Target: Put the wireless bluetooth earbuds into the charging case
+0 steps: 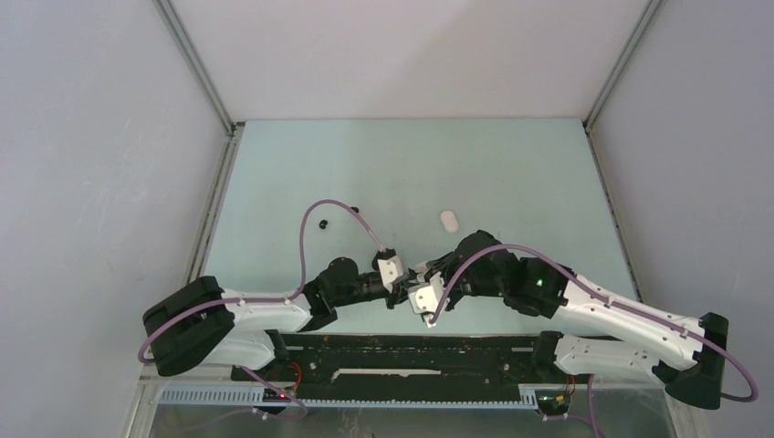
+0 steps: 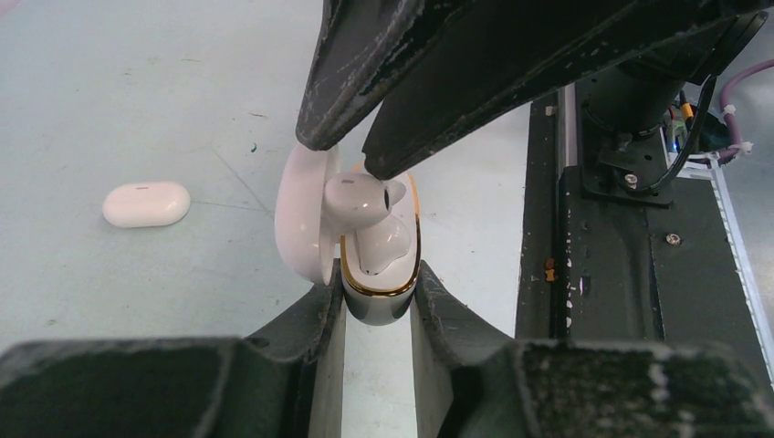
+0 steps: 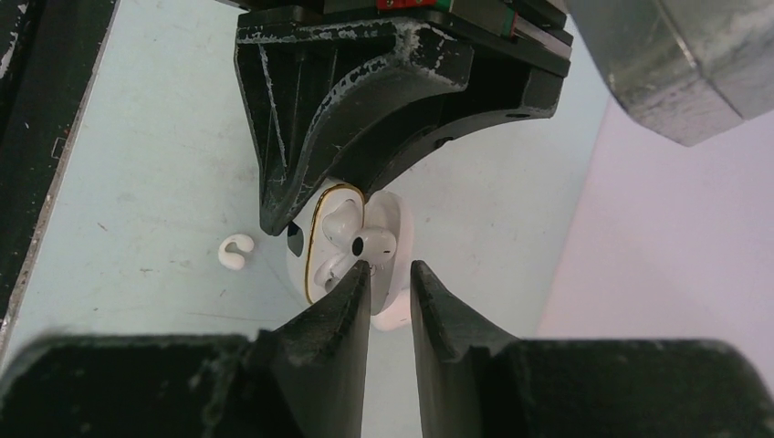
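The open white charging case point(image 2: 379, 292) with a gold rim is held upright in my left gripper, which is shut on it. An earbud point(image 2: 356, 203) sits at the case's top, tilted across the opening beside the lid point(image 2: 297, 219). My right gripper's dark fingers reach over that earbud from above in the left wrist view. In the right wrist view the earbud point(image 3: 374, 245) lies just beyond the fingertips of my right gripper, which stand part open with a gap between them, nothing visibly held.
A white oblong object point(image 1: 449, 221) lies on the mat behind the grippers. Two small black pieces point(image 1: 323, 224) are at the back left. A small white curved piece point(image 3: 235, 251) shows in the right wrist view. The mat's far area is otherwise clear.
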